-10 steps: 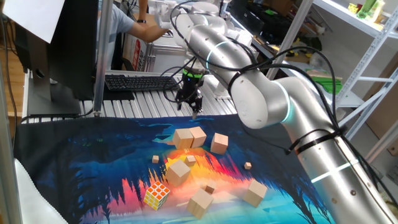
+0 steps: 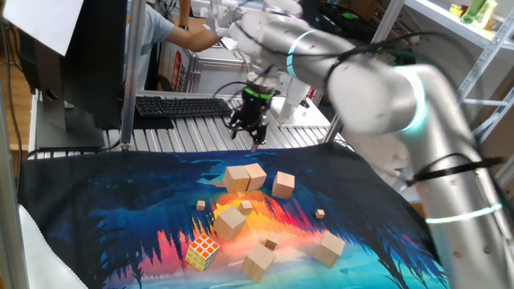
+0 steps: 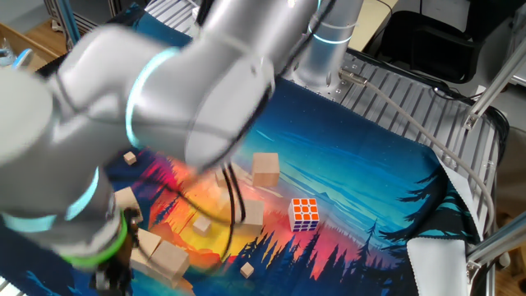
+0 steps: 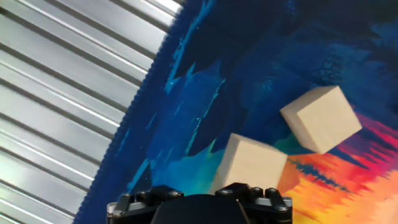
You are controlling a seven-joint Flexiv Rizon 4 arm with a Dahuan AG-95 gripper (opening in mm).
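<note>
My gripper (image 2: pixel 247 138) hangs above the far part of the cloth, just inside its edge, its fingers spread and empty. From the wrist camera, the gripper shows only at the bottom border, its two sides apart. Close ahead of it lie a pale wooden cube (image 4: pixel 254 168) and a second wooden cube (image 4: pixel 326 121). Nearer the cloth's middle sit another wooden cube (image 2: pixel 230 223) and a Rubik's cube (image 2: pixel 202 252) with an orange-and-white top. Two more wooden cubes, a left one (image 2: pixel 258 262) and a right one (image 2: pixel 329 250), lie toward the front.
Several small wooden cubes are scattered about, including one (image 2: pixel 320 214) on the right and one (image 3: pixel 246 270) near the cloth's printed trees. A keyboard (image 2: pixel 181 107) and a monitor (image 2: pixel 88 72) stand behind the cloth. The cloth's left side is bare.
The arm has swung a little to the right in exterior view 1 and is now blurred; the gripper has shifted slightly right with it. The cubes have stayed put.
</note>
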